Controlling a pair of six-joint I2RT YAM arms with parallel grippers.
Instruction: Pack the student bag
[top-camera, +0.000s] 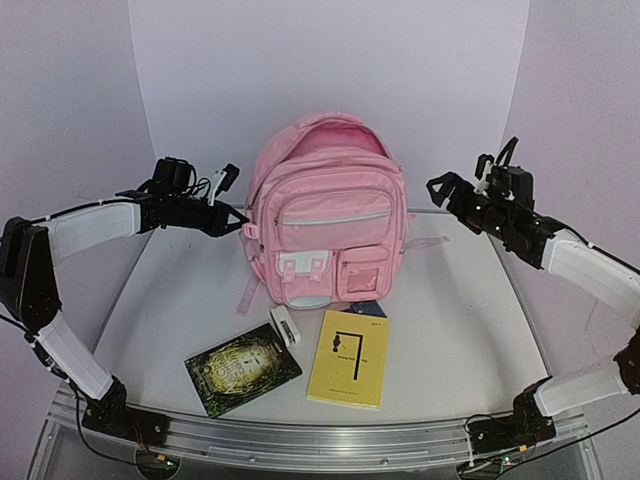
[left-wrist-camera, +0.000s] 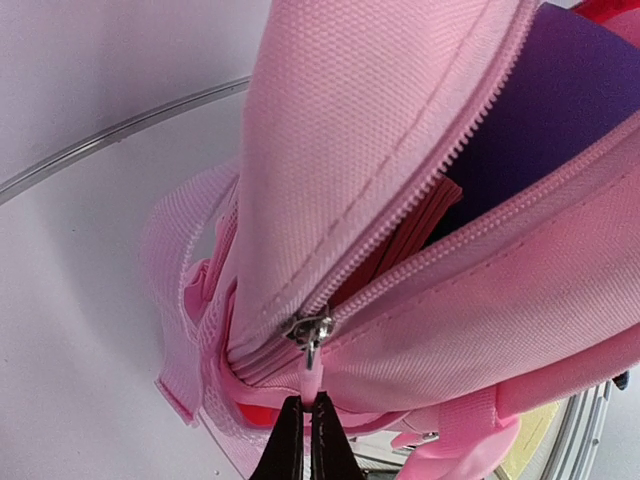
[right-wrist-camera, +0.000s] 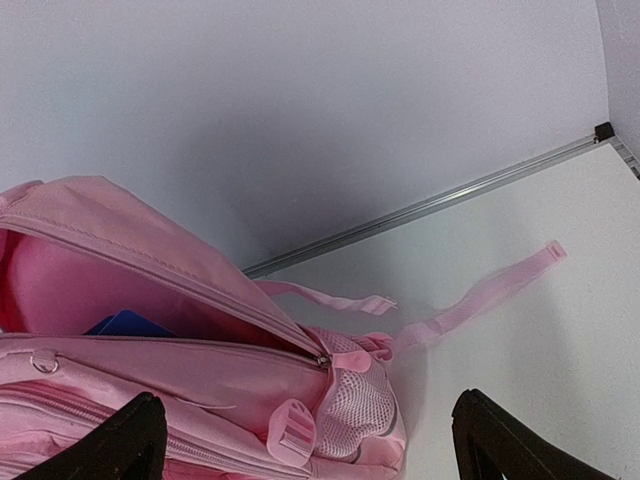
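The pink backpack (top-camera: 335, 215) stands upright, its top main opening unzipped. At the bag's left side, my left gripper is shut on the pink zipper pull (left-wrist-camera: 311, 378) below the metal slider (left-wrist-camera: 310, 328). A dark blue item (left-wrist-camera: 560, 95) shows inside the opening. My right gripper (top-camera: 440, 188) stays in the air right of the bag, its fingers (right-wrist-camera: 500, 440) wide apart with nothing between them. On the table lie a dark patterned book (top-camera: 242, 370), a yellow book (top-camera: 348, 360) and a small white item (top-camera: 285, 326).
Under the yellow book's top edge a dark blue item (top-camera: 368, 309) peeks out. Loose pink straps (top-camera: 427, 242) lie at both sides of the bag. The white table (top-camera: 455, 330) is bare at right, and walls enclose the sides and back.
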